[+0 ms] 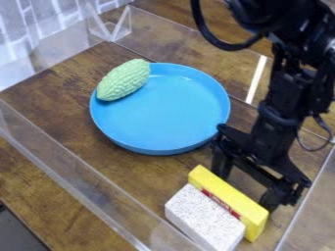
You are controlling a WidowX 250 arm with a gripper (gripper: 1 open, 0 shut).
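Note:
My black gripper [256, 167] stands open low over the wooden table at the right, just behind a yellow box [224, 191]. A white speckled box [199, 222] lies in front of the yellow one, against it. A blue plate [157, 125] sits in the middle left with a green textured corn-like object [123, 78] on its upper left part.
Clear plastic walls run along the left and bottom edges. Bare wood [59, 93] shows left of the plate. A white strip lies at the upper right behind the arm.

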